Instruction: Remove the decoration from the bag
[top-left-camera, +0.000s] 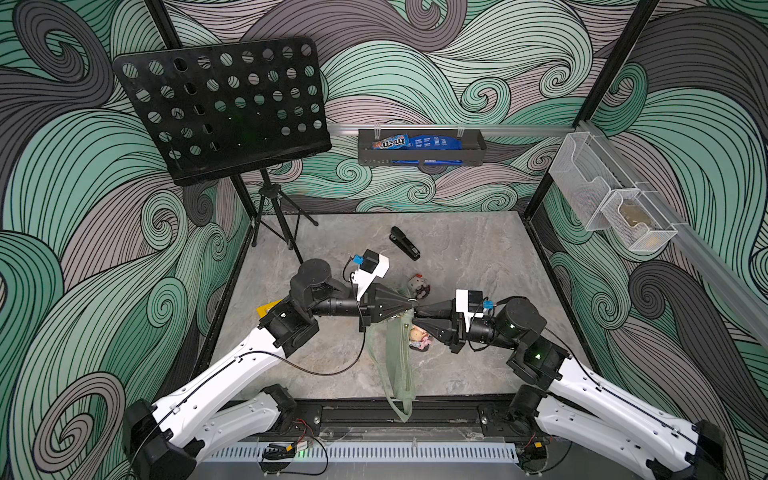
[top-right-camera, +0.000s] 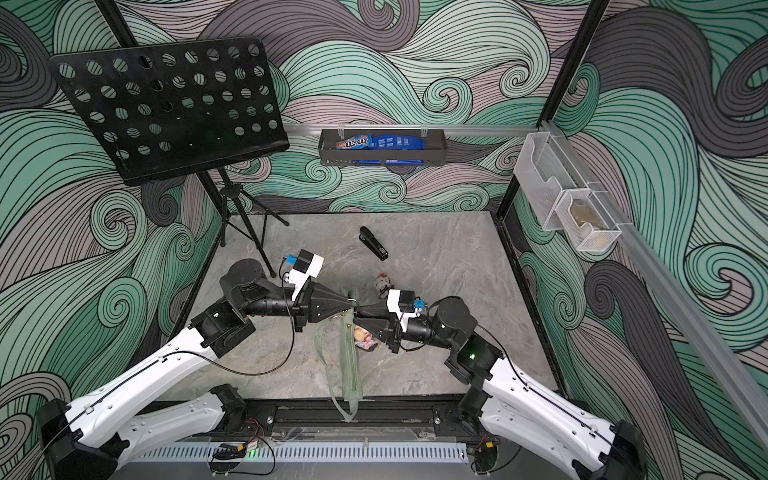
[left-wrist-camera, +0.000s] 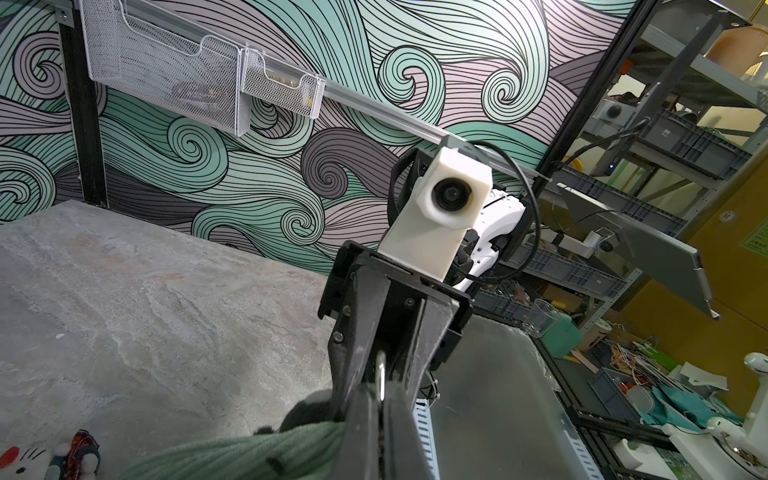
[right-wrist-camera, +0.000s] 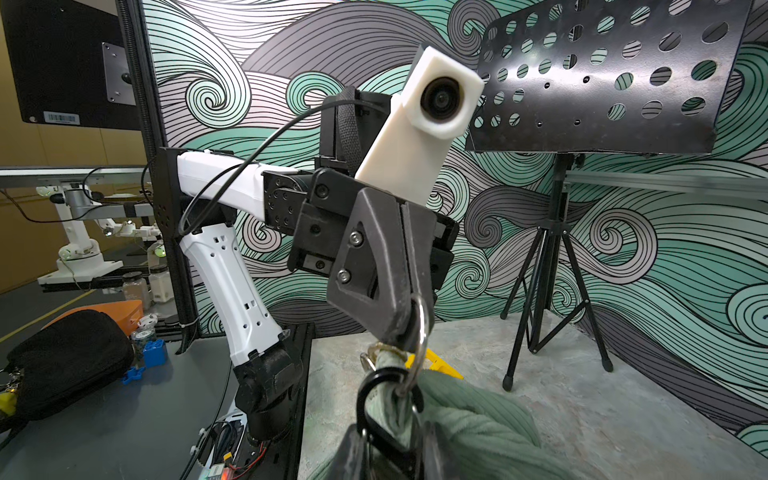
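A green cloth bag (top-left-camera: 397, 356) hangs beneath my two grippers, its strap trailing over the table's front edge. My left gripper (top-left-camera: 413, 303) is shut on a thin metal ring (right-wrist-camera: 422, 340) at the bag's top. Below that ring is a black clip (right-wrist-camera: 374, 404). My right gripper faces the left one, its fingers apart on either side of the clip. Beside the bag is a pink doll decoration (top-left-camera: 419, 336), partly under the right gripper. A grey plush with a red bow (top-left-camera: 417, 285) appears behind the grippers; how either is attached is hidden.
A black stapler-like object (top-left-camera: 405, 243) lies at the back of the table. Something yellow (top-left-camera: 267, 307) sits behind the left arm. A black music stand (top-left-camera: 224, 108) rises at the back left. Bare table spreads to the right.
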